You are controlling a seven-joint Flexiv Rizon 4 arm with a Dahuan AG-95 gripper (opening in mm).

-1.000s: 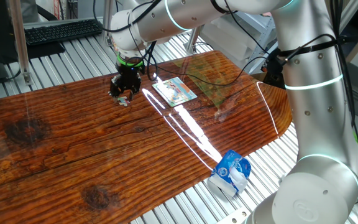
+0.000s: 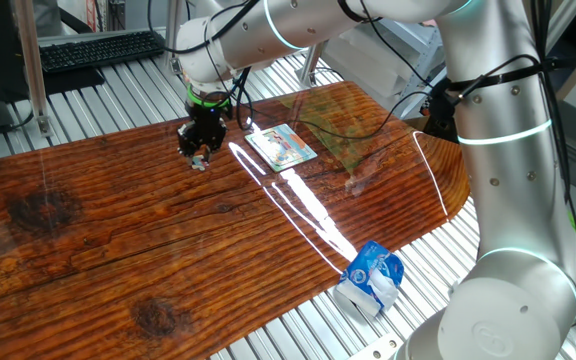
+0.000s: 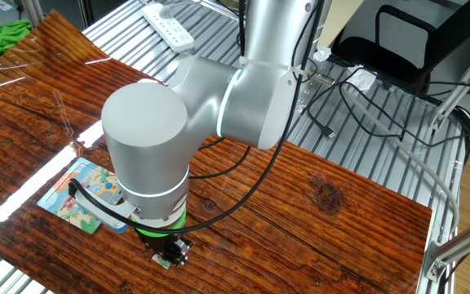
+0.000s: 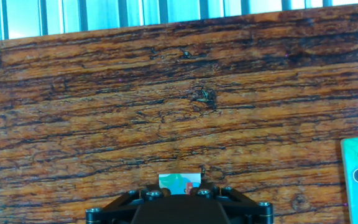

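A small puzzle piece (image 4: 179, 182), teal and white with a touch of red, shows at the tips of my gripper. The fingers (image 4: 153, 194) stand close in at either side of it, and the fingers look shut on it. In exterior view 1 the piece (image 2: 201, 161) is right under the black gripper (image 2: 199, 150), low over the wooden board; whether it touches the wood is hard to tell. A colourful puzzle board (image 2: 281, 147) lies flat on the wood beside the gripper; its teal edge (image 4: 353, 186) enters the wrist view at right.
A crumpled blue and white packet (image 2: 372, 278) rests at the edge of the wooden board (image 2: 88, 250), near the arm's base. Cables (image 3: 243, 196) hang along the arm. Much of the wood is bare.
One second ago the fingers looked wider around the piece; now they are closer together. The piece has shifted very slightly. The arm and the puzzle board look unmoved.
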